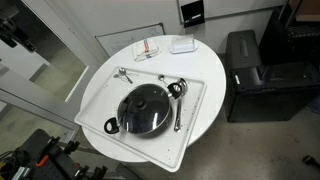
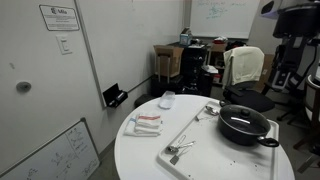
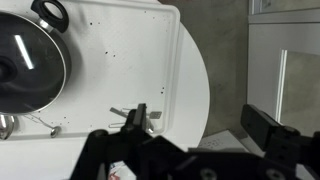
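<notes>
A black lidded pot [image 1: 145, 108] sits on a white tray [image 1: 100, 92] on the round table. In the second exterior view, the pot [image 2: 245, 122] is toward the tray's right side, with metal utensils [image 2: 178, 151] near the tray's front-left edge. The wrist view shows part of the pot [image 3: 25, 62] at the left and small utensils [image 3: 135, 118] near the tray's edge. My gripper is open above the table, its fingers wide apart with nothing held between them. Dark arm parts enter the second exterior view at the upper right.
A folded striped cloth [image 2: 143, 124] and a clear container [image 2: 166, 100] are on the table [image 2: 128, 150] outside the tray. A black bin [image 1: 268, 78] stands on the floor beside the table. Bare tray surface surrounds much of the pot.
</notes>
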